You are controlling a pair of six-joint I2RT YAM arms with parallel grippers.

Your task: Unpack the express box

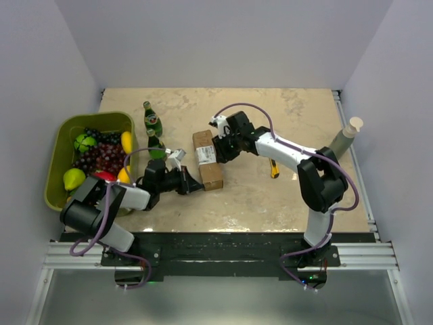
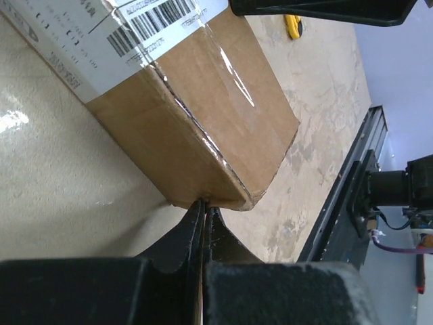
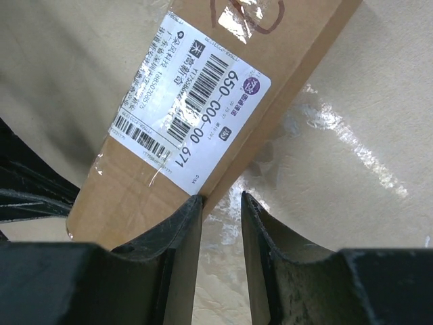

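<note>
A long cardboard box [image 1: 212, 175] with a white barcode label [image 3: 189, 108] lies on the table between my arms. My left gripper is shut at the box's near lower edge, its tips touching the cardboard; whether any of it is between them is hard to tell. My right gripper is at the box's right side, one fingertip against the cardboard beside the label and the other finger apart from it over the table, as the right wrist view shows. A yellow cutter [image 1: 275, 169] lies right of the box.
A green basket of fruit [image 1: 55, 193] stands at the left, with two green bottles [image 1: 151, 116] beside it. A grey bottle [image 1: 342, 141] stands at the far right edge. The back and front right of the table are clear.
</note>
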